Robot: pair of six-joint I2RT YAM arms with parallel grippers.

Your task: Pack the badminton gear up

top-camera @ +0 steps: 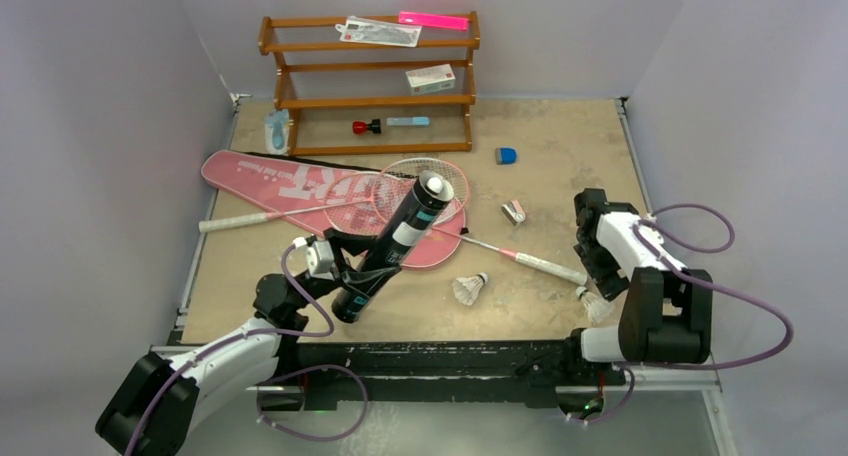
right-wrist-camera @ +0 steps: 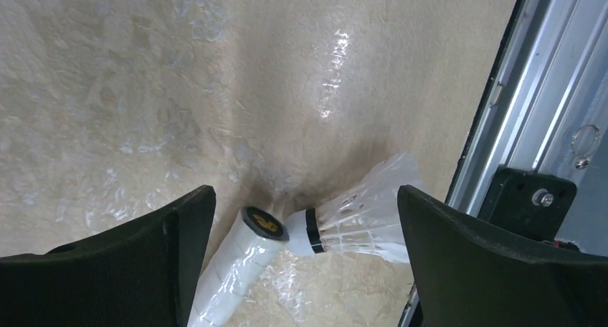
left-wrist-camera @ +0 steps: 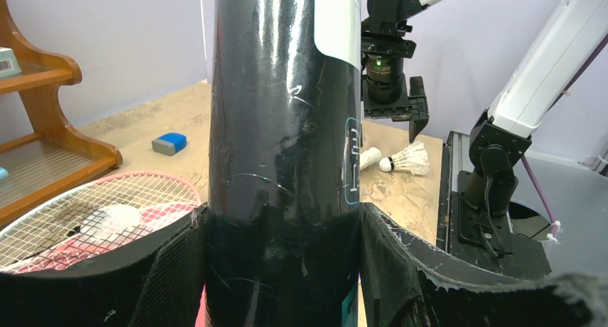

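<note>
My left gripper (top-camera: 365, 261) is shut on the black shuttlecock tube (top-camera: 400, 236), which stands tilted and fills the middle of the left wrist view. My right gripper (top-camera: 600, 276) is open just above a shuttlecock (right-wrist-camera: 358, 219), beside the white end of a racket handle (right-wrist-camera: 233, 277), nothing between its fingers. A second shuttlecock (top-camera: 468, 288) lies left of that racket. Two rackets (top-camera: 420, 176) overlap on the pink racket bag (top-camera: 250, 176).
A wooden rack (top-camera: 380, 103) with small boxes and items stands at the back. A blue block (top-camera: 505, 156) and a small metal item (top-camera: 513, 212) lie right of the bag. The back right of the table is clear.
</note>
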